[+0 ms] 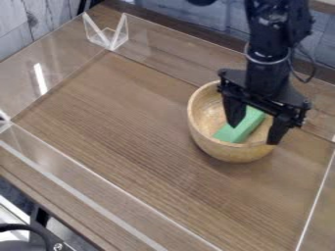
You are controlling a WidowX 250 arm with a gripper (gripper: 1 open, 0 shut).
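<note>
A wooden bowl (210,134) sits on the right half of the table, holding a green block (242,124). My black gripper (265,122) is over the bowl, its fingers apart on either side of the block, partly hiding it and the bowl's right side. Whether the fingertips touch the block cannot be made out.
A clear V-shaped stand (108,31) stands at the back left. The left and front of the table are clear. A black cable or round object (23,238) shows at the lower left corner.
</note>
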